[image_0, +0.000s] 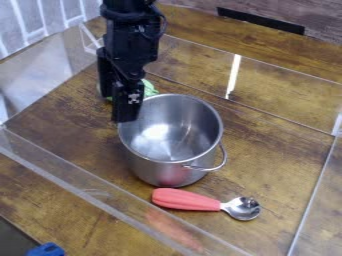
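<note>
My black gripper (123, 97) hangs above the upper left rim of a steel pot (171, 140), its fingers pointing down and open. Behind it, partly hidden, a green object (147, 88) rests on the wooden table. A spoon with a pink handle (187, 200) and metal bowl lies in front of the pot.
A clear plastic barrier runs around the wooden table (281, 130). A blue object (44, 249) is at the bottom left corner. Bare wood shows right of the pot and at the left.
</note>
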